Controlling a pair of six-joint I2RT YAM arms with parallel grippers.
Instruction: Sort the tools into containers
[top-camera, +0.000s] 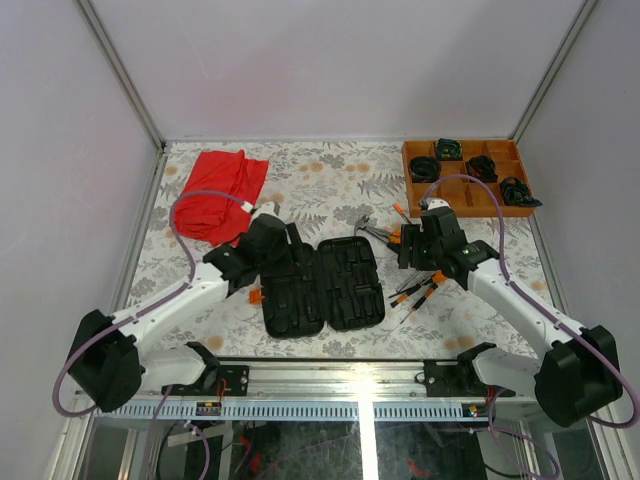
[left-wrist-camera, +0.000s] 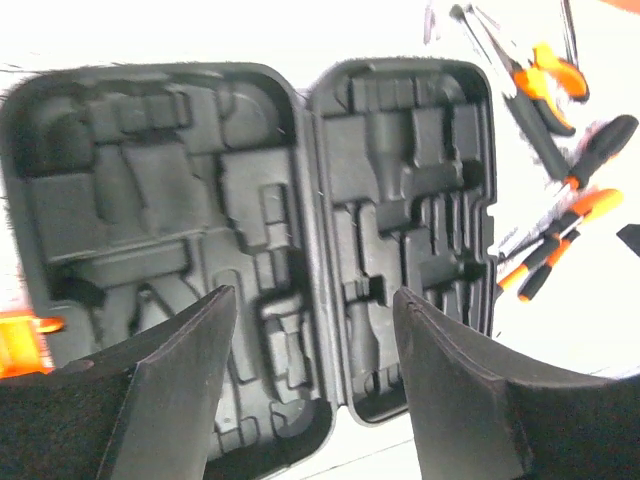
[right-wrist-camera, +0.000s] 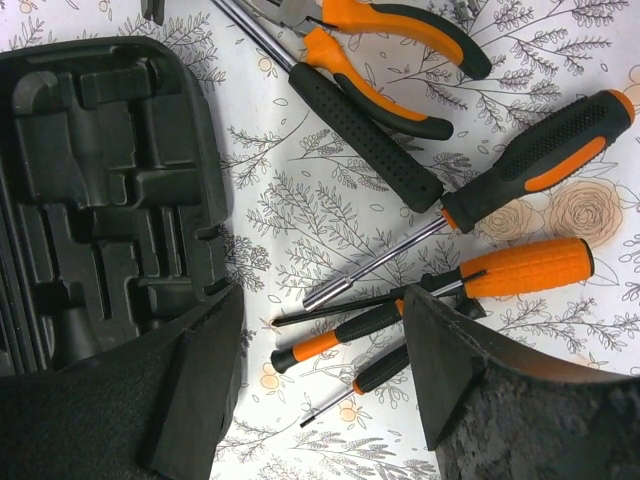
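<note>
An empty black tool case (top-camera: 295, 312) lies opened flat mid-table. Over its left half is my left gripper, fingers parted with nothing between them. My right gripper hangs open above the tools on the case's right. In the right wrist view a hammer (right-wrist-camera: 365, 140) and orange-handled pliers (right-wrist-camera: 405, 25) lie at the top. Below them are a large black-orange screwdriver (right-wrist-camera: 540, 160), an orange-handled screwdriver (right-wrist-camera: 530, 268) and smaller screwdrivers, one being a thin black one (right-wrist-camera: 382, 369). My right fingers partly overlap the lower tools' surroundings; none is gripped.
At the back right stands an orange compartment box (top-camera: 430, 207) with coiled black cables (top-camera: 425, 169) in several compartments. A red cloth (top-camera: 215, 195) lies back left. An orange object (left-wrist-camera: 20, 342) sits at the case's left edge. Back-centre table is free.
</note>
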